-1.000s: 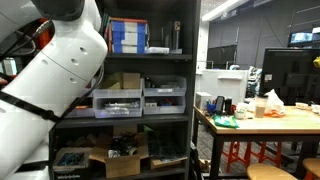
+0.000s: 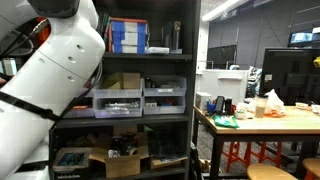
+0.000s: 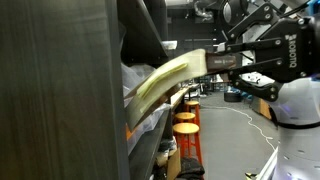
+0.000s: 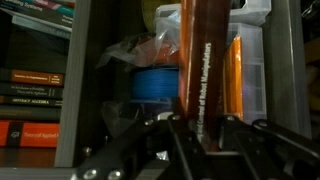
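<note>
A thick book with a red-brown spine [image 4: 205, 65] and white lettering is in my gripper, which is shut on its near end. From the side, its cream page edges [image 3: 165, 82] show, and the book slants down from the gripper [image 3: 222, 63] toward the shelf. The far end of the book is beside the shelf's dark side panel [image 3: 75, 90]; whether it touches anything there I cannot tell. In exterior view 1 only the white arm [image 2: 60, 65] shows, and the gripper is out of frame.
More books [image 4: 30, 95] lie stacked in the left compartment of the wrist view. Behind the held book are a blue round item [image 4: 155, 85], clear plastic and a clear bin [image 4: 252, 75]. Dark dividers stand on both sides. A wooden table [image 2: 270, 122] stands right of the shelf.
The arm's upper part has shifted slightly in exterior view 1. The shelf and its contents look the same.
</note>
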